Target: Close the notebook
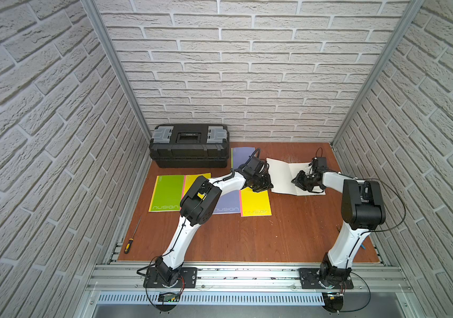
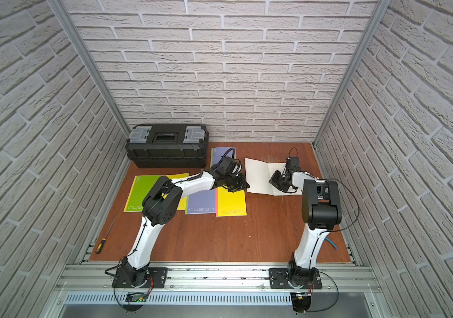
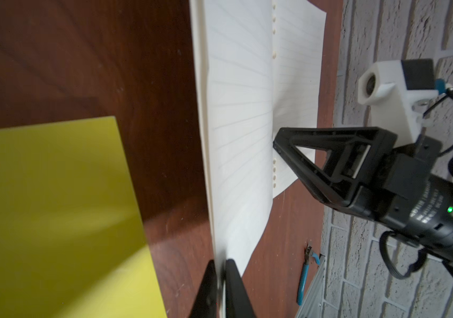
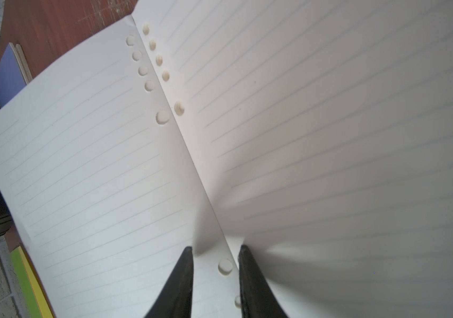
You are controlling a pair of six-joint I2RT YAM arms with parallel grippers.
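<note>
The notebook (image 1: 280,177) is spread open at the right of the table, its lined white pages facing up. In the left wrist view its left edge stands raised off the wood. My left gripper is at the near end of that edge, shut with the thin edge between its fingers. Over the right-hand part of the notebook, my right gripper points down at the centre fold. A gap shows between its fingertips and nothing is in it. Its arm hides part of the right page in both top views.
Several coloured notebooks, among them a yellow one (image 1: 256,204) and a green one (image 1: 167,193), lie left of the open one. A black toolbox (image 1: 189,148) stands behind them. A screwdriver (image 1: 129,246) lies at the far left. The front middle of the table is bare.
</note>
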